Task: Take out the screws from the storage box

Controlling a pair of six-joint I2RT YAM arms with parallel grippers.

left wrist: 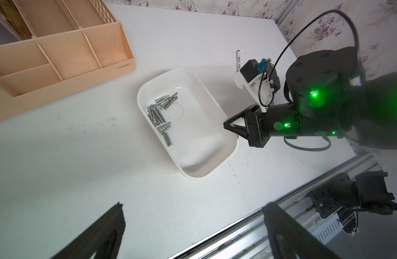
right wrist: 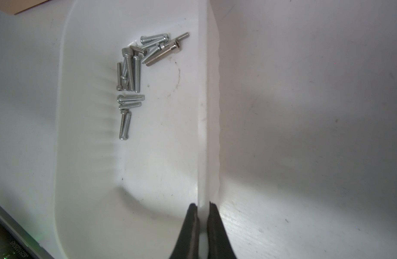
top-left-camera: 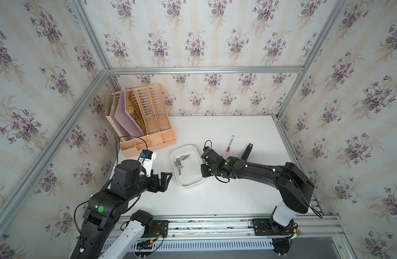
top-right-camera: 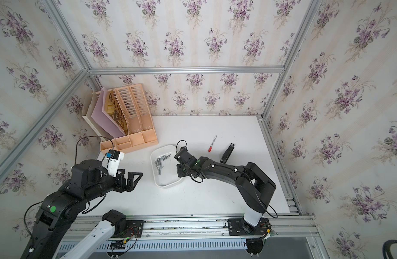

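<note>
In the right wrist view, my right gripper is shut on the rim of the white storage box [right wrist: 202, 129], one finger inside the wall and one outside. The box [left wrist: 198, 142] stands on the table, turned at a slant in the left wrist view. Several silver screws [right wrist: 131, 71] lie inside it, bunched along the wall away from my right gripper. In the left wrist view, my left gripper is open with nothing between its fingers. It hangs to the left of the box [top-left-camera: 190, 183] in the top left view.
A peach organizer [top-left-camera: 157, 137] with folders stands at the back left. Beyond the right arm lie a red-and-white marker [top-left-camera: 230, 143] and a black object [top-left-camera: 247, 152]. Bare table lies in front of the box and at the back right.
</note>
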